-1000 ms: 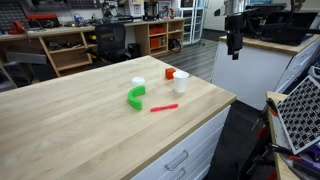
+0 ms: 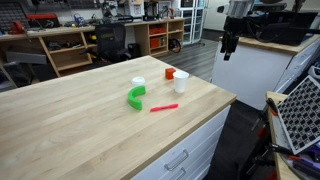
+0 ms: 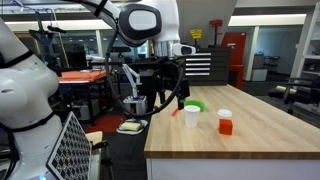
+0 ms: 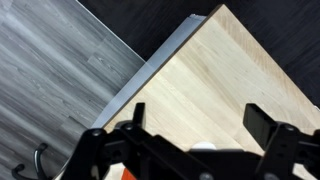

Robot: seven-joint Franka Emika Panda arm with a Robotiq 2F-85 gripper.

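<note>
My gripper (image 2: 229, 46) hangs in the air beyond the table's right end, apart from everything on it. Its fingers are spread open in the wrist view (image 4: 198, 115), with tabletop and a bit of something white seen between them. On the table stand a white cup (image 2: 180, 79) and an orange-red block (image 2: 169, 72) close behind it. A white round item (image 2: 138, 81) sits farther left. Nearer the front lie a green curved piece (image 2: 135, 97) and a red stick (image 2: 164, 108). From the other side, the block (image 3: 225, 127) and cup (image 3: 191, 118) are close to the table edge.
The wooden tabletop (image 2: 70, 115) is mostly clear on its left side. White drawers (image 2: 185, 155) are under its front edge. A black mesh-like panel (image 2: 302, 115) stands at the right, near the arm's side.
My gripper has drifted slightly left and down in exterior view 1. The objects on the table have stayed where they were.
</note>
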